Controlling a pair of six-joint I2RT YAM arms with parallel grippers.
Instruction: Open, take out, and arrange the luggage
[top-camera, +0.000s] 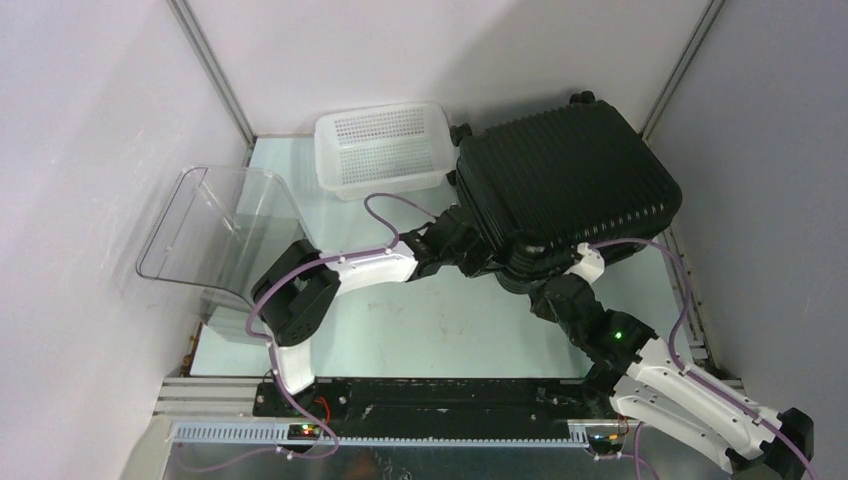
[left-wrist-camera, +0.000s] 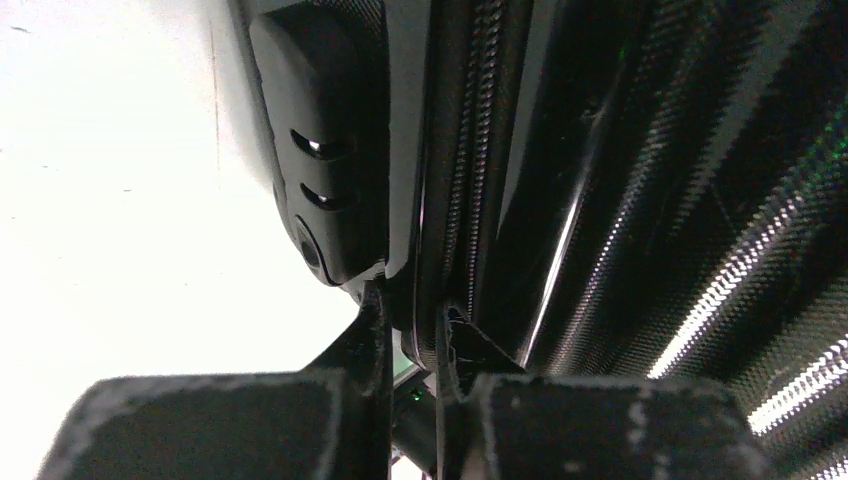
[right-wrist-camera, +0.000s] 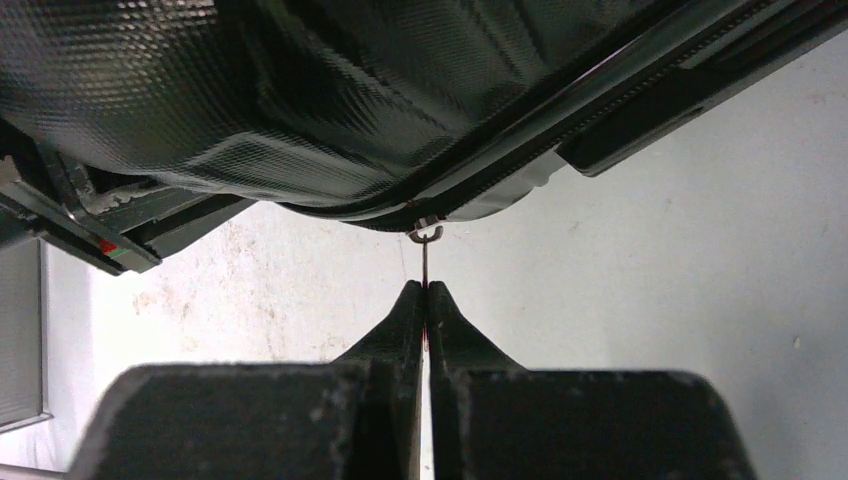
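Observation:
The black ribbed suitcase (top-camera: 570, 170) lies shut and skewed at the right of the table. At its near left corner, my left gripper (top-camera: 490, 270) is against the side. The left wrist view shows the left gripper closed around a narrow black strip of the suitcase edge, beside the zipper (left-wrist-camera: 480, 140). By the near corner stands my right gripper (top-camera: 540, 305). In the right wrist view, a zipper slider (right-wrist-camera: 426, 232) sits on the corner seam. Its thin pull (right-wrist-camera: 425, 262) runs down between the tips of my right gripper, which is shut on it.
A white perforated basket (top-camera: 326, 150) stands empty at the back, close to the suitcase's left side. At the far left is a clear bin (top-camera: 165, 222). Bare table (top-camera: 430, 335) shows between the arms. The suitcase is near the back and right walls.

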